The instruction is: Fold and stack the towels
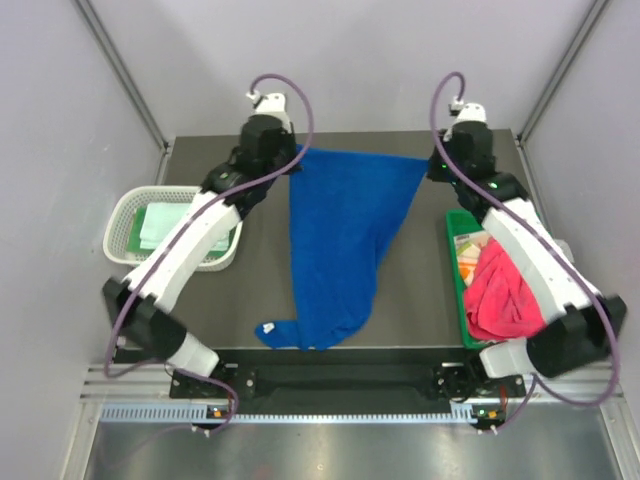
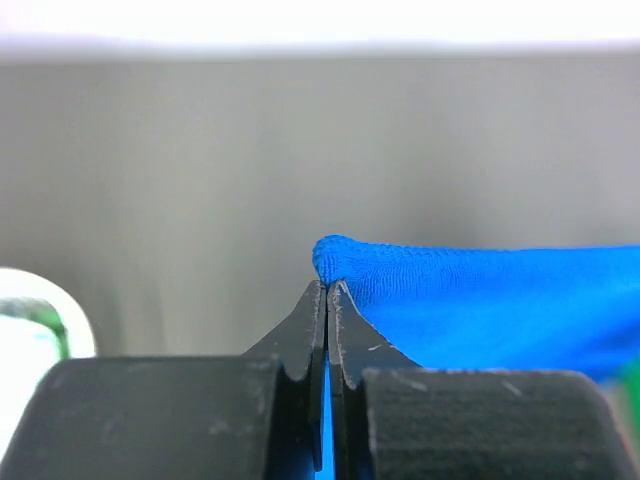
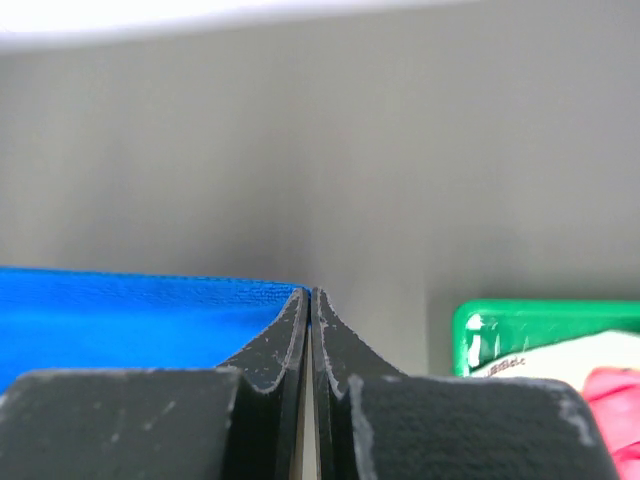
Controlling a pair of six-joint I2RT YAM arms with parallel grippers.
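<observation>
A blue towel (image 1: 340, 240) is stretched between my two grippers, its lower end bunched on the table near the front edge. My left gripper is shut on one top corner, and my right gripper is shut on the other, seen at the towel's edge in the right wrist view. In the top view both arms are blurred. A white basket (image 1: 117, 225) on the left holds folded pale-mint and green towels (image 1: 163, 222).
A green bin (image 1: 455, 290) on the right holds pink (image 1: 500, 300) and patterned cloths. The grey table (image 1: 410, 310) is bare around the blue towel. Walls bound the workspace at the sides and back.
</observation>
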